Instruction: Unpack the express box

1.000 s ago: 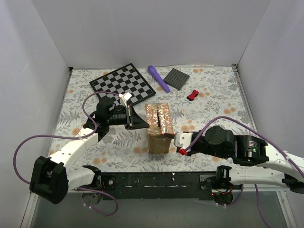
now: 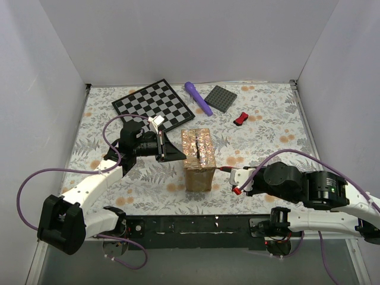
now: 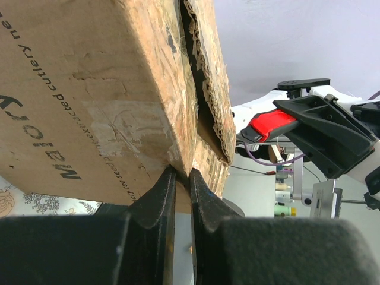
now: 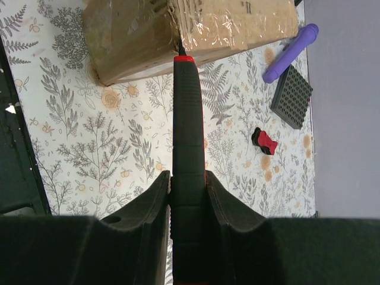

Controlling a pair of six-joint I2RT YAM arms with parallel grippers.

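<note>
A brown cardboard box (image 2: pixel 205 180) with shiny tape over its top stands mid-table. A dark slit (image 3: pixel 200 77) runs along the taped seam, and one flap edge is raised beside it. At the box's left upper edge, my left gripper is shut on the cardboard. My right gripper is shut on a black and red utility knife (image 4: pixel 188 119), which points at the box. In the right wrist view the knife's front end lies at the box's near top edge; whether the blade touches cannot be told. The box's contents are hidden.
Behind the box lie a checkered board (image 2: pixel 138 102), a purple microphone-shaped object (image 2: pixel 198 98) and a dark grey textured pad (image 2: pixel 220 98). A small red and black item (image 2: pixel 241 119) rests to the right. The patterned tabletop (image 2: pixel 267 133) is otherwise clear on that side.
My right gripper and the knife have drawn back to the right, from over the box top to its right edge. The left gripper and the box look unmoved.
</note>
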